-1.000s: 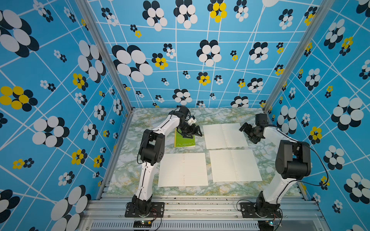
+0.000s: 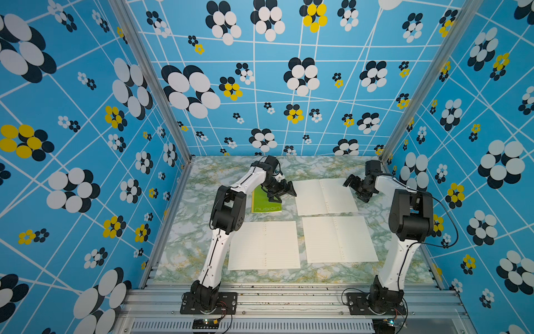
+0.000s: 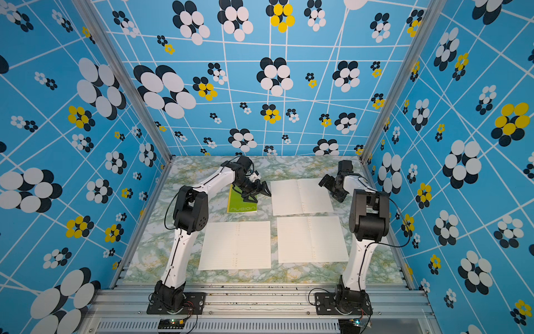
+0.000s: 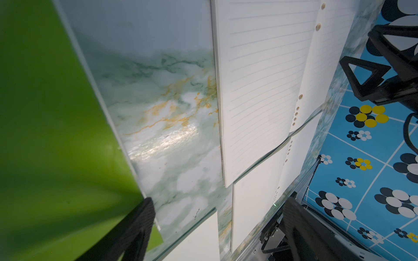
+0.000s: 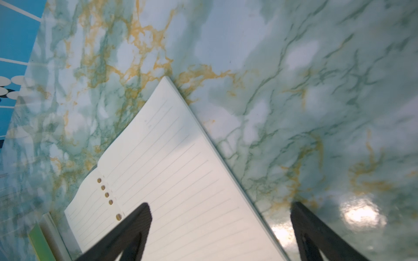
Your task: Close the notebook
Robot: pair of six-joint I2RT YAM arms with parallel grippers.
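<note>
A closed green notebook (image 2: 267,207) lies at the back left, and a notebook lying open (image 2: 311,197) is just to its right. My left gripper (image 2: 282,193) hovers over the green cover near that open notebook's left edge. Its fingers stand well apart in the left wrist view, with nothing gripped. On the other side, my right gripper (image 2: 356,189) is open at the back open notebook's right edge. In the right wrist view this page edge (image 5: 230,174) runs between the spread fingers, apparently unheld. How high either gripper is above the pages I cannot tell.
Two more notebooks lie open at the front, one at left (image 2: 247,245) and one at right (image 2: 356,239). Marbled table (image 2: 189,245) is bare along the left side and behind the notebooks.
My left gripper has shifted slightly right and toward the front. The right arm has swung left, bringing its gripper a little closer to the page edge. The notebooks have not moved.
</note>
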